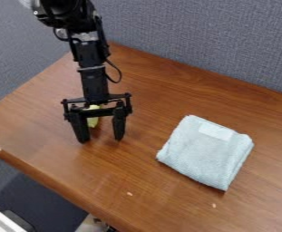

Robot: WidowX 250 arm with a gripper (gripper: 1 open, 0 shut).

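My black gripper (101, 130) is low over the wooden table at the left, its two fingers apart and pointing down. A small yellow object (93, 120) sits behind and between the fingers, mostly hidden by the gripper; whether the fingers touch it, I cannot tell. A folded light-blue cloth (204, 152) lies on the table to the right, clear of the gripper.
The table (150, 190) is bare between and around the cloth and gripper. Its left edge drops to a dark floor, and a grey padded wall (216, 41) runs along the back.
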